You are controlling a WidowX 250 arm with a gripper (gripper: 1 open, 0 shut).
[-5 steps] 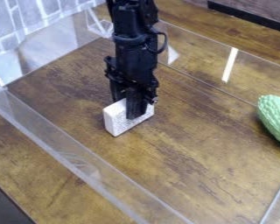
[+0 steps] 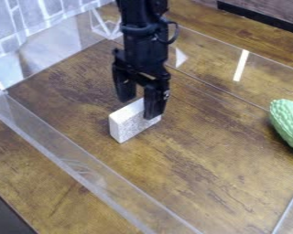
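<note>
My black gripper (image 2: 138, 97) hangs in the middle of the wooden table, its fingers open and spread above a white speckled rectangular block (image 2: 127, 124). The block stands upright on the table under the gripper, its upper back part partly hidden by the nearer finger. I see no finger closed on it.
A pale green bumpy vegetable-like object (image 2: 287, 122) lies at the right edge. Clear plastic walls (image 2: 66, 160) border the wooden table (image 2: 198, 174). A white cloth or curtain (image 2: 33, 37) is at the top left. The left and front of the table are bare.
My gripper has risen from low over the block, and its fingers stand wider apart, uncovering more of the block. The block stays in place.
</note>
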